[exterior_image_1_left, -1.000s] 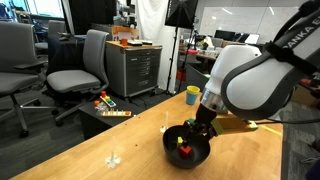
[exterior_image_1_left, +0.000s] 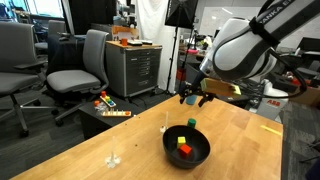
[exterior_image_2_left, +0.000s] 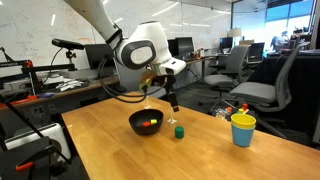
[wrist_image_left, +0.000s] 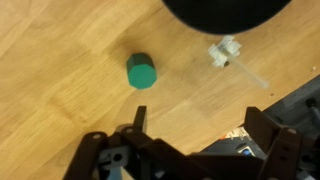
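Note:
A small green block (wrist_image_left: 141, 71) stands on the wooden table, just outside the black bowl (wrist_image_left: 222, 12). In the first exterior view, the bowl (exterior_image_1_left: 172, 158) holds a yellow block (exterior_image_1_left: 181, 141) and a red block (exterior_image_1_left: 185, 150); the green block (exterior_image_1_left: 191, 122) is behind it. The second exterior view has the green block (exterior_image_2_left: 179, 132) to the right of the bowl (exterior_image_2_left: 146, 127). My gripper is open above the table with nothing between its fingers, and the green block lies off toward the left finger (wrist_image_left: 139, 118).
A white stand with a clear stem (wrist_image_left: 225, 51) rises beside the bowl. The blue-and-yellow cup (exterior_image_2_left: 243, 132) stands farther right. Several coloured blocks (exterior_image_1_left: 103, 101) lie on a dark box at the table's far edge. The near table is largely bare.
My gripper has risen from over the bowl and moved back beyond it. The green block is now plainly visible behind the bowl, which has stayed in place.

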